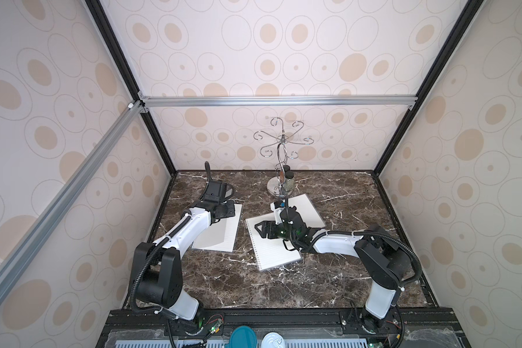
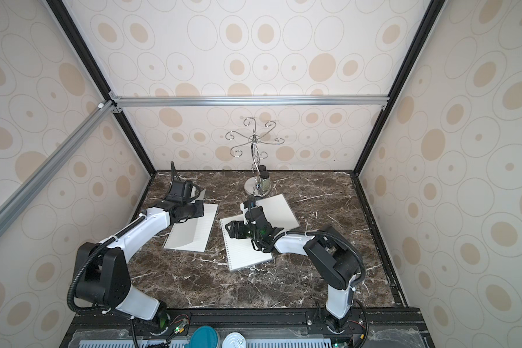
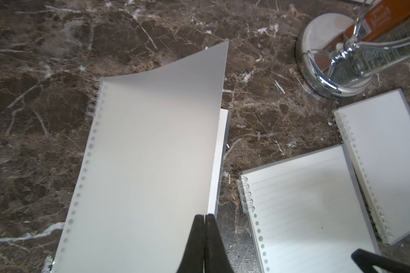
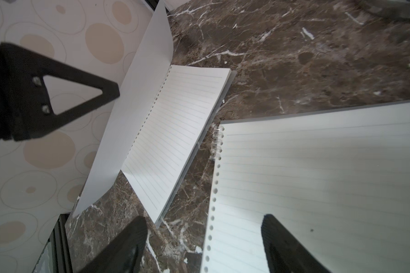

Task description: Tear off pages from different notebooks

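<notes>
The left notebook lies with its top page lifted and curved up from the spiral side. My left gripper is shut on the free edge of that page, and lined paper shows underneath in the right wrist view. The middle lined notebook lies flat, its spiral facing left. Over it my right gripper stands with fingers well apart and nothing between them, the spiral edge lying in the gap. A smaller notebook lies to the right of the middle one in the left wrist view.
A chrome stand with a round base and dark-lidded jars stands behind the notebooks. Marble tabletop is bare at the right and along the front.
</notes>
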